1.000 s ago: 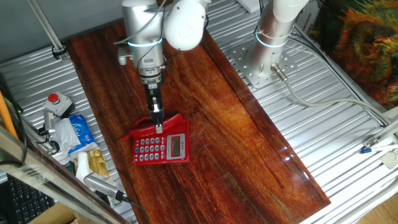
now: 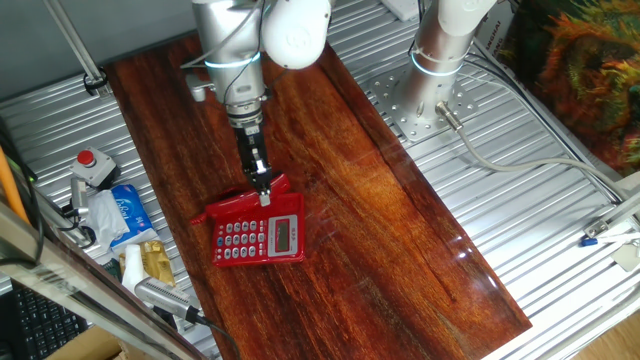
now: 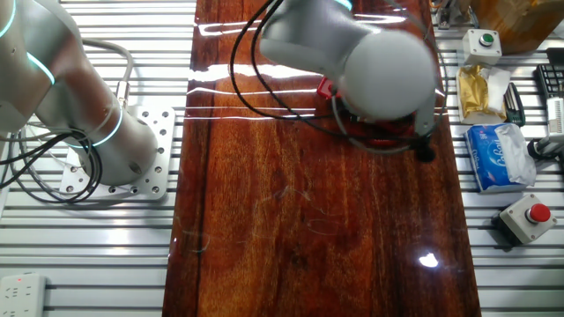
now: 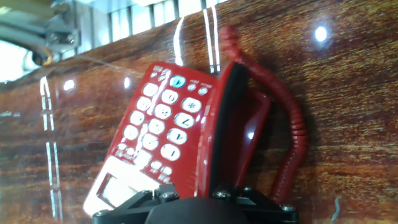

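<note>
A red desk telephone point(image 2: 257, 236) with grey keys and a small display lies on the dark wooden table. Its red handset point(image 2: 230, 206) rests along the side of the phone nearest the arm. In the wrist view the handset point(image 4: 214, 134) runs beside the keypad, and a coiled red cord point(image 4: 297, 127) curves from its far end. My gripper point(image 2: 264, 196) points down over the handset's end near the display side; whether it touches cannot be told. The fingertips are hidden in the wrist view, where only the black gripper body shows. Exterior view 2 has the phone mostly behind the arm.
Free wooden tabletop point(image 2: 380, 270) spreads to the right of the phone. Beyond the left edge sit a red-button box point(image 2: 93, 165), a blue-and-white tissue pack point(image 2: 128, 212) and a grey hand-held device point(image 2: 165, 297). My arm's base point(image 2: 425, 100) stands on the right.
Over the last second my gripper has shifted slightly right and a little upward in exterior view 1, along the handset's end. The telephone has not visibly moved.
</note>
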